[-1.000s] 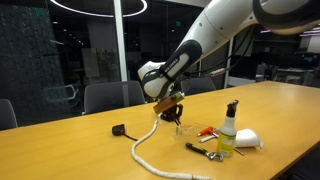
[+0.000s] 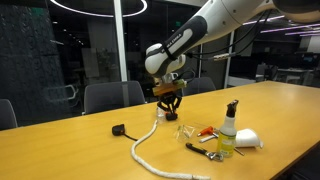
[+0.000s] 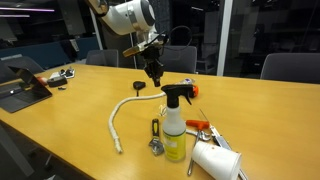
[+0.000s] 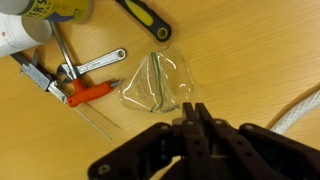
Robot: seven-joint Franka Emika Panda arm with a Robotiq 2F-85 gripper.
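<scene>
My gripper hangs above the table with its fingers close together. Whether anything is pinched between them cannot be made out. A small clear plastic bag (image 4: 158,82) with a dark green line across it lies just beyond the fingertips in the wrist view, its near edge close to them. In exterior view 1 the gripper (image 2: 173,107) is up and to the left of the bag (image 2: 184,131), apparently clear of it. Exterior view 2 shows the gripper (image 3: 157,82) behind the spray bottle (image 3: 175,130), which blocks that area.
A black-and-yellow tool (image 4: 147,18), wrench (image 4: 95,62), red-handled tool (image 4: 90,93) and caliper (image 4: 37,72) crowd one side, beside a white cup (image 2: 247,138). A white rope (image 2: 150,165) curves across the front; a black object (image 2: 120,130) lies left. The table's far right is clear.
My gripper has risen from close over the bag and shifted slightly left. The bag stays near the same spot, its outline changed. Tools, bottle and rope have not moved.
</scene>
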